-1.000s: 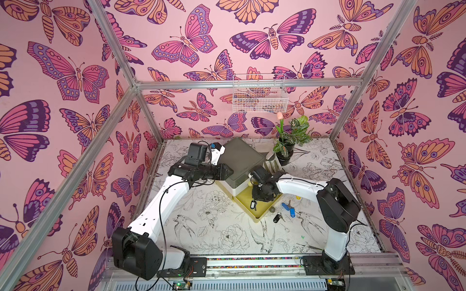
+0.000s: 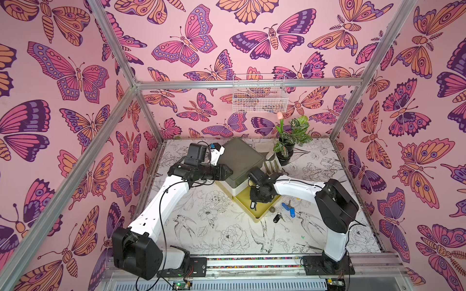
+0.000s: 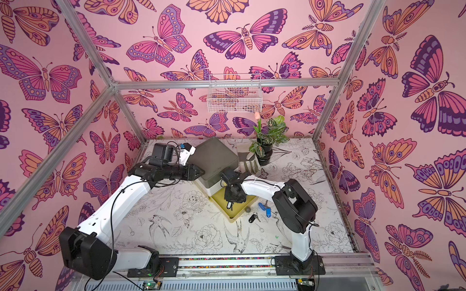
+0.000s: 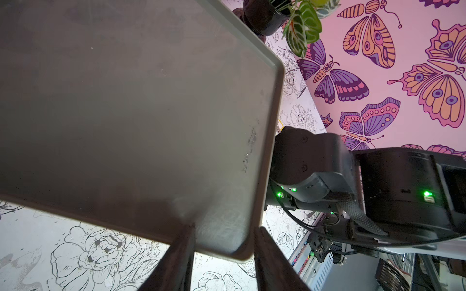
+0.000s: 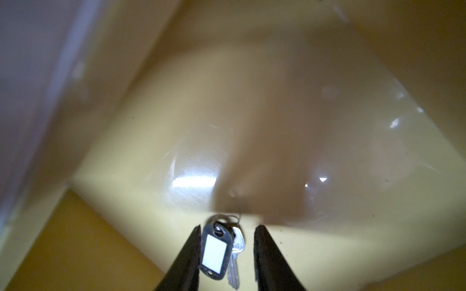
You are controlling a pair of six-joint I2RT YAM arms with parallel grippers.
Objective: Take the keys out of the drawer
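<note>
The yellow drawer (image 2: pixel 265 207) is pulled out of the box with a grey lid (image 2: pixel 240 160). On its floor lies a key (image 5: pixel 233 269) on a ring with a dark tag (image 5: pixel 214 253) that has a white label. My right gripper is over the drawer, its fingers apart; the tag and key show between and below the fingertips in the right wrist view, not gripped. My left gripper stands open at the lid's edge, nothing between its fingers but the lid's corner in view beneath.
Outside the drawer, a black key tag (image 2: pixel 277 218) and keys with blue tags (image 2: pixel 288 209) lie on the table to the right. A potted plant (image 2: pixel 285 154) stands behind, right of the box. The front table area is clear.
My right gripper has shifted slightly left and toward the key in the drawer. The left arm, drawer and keys look unmoved.
</note>
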